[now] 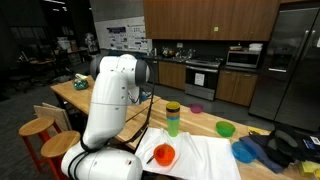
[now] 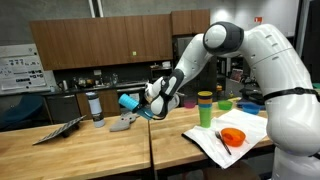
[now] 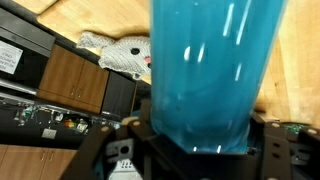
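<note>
A shiny blue cylindrical cup [image 3: 205, 75] fills the middle of the wrist view, its lower end between the spread dark fingers of my gripper. My gripper is open; whether its fingers touch the cup, I cannot tell. From the side, the same blue cup [image 2: 130, 103] looks tilted, close to the gripper [image 2: 146, 104] over the far part of the table. Behind it lies a grey speckled soft toy [image 3: 122, 53].
A stack of coloured cups [image 2: 205, 108], an orange bowl [image 1: 164, 155] and a white cloth [image 1: 205, 155] occupy the near table. A grey canister [image 2: 95, 105] and a dark rack [image 2: 62, 122] stand farther off. Bare wood [image 2: 85, 150] lies in front of them.
</note>
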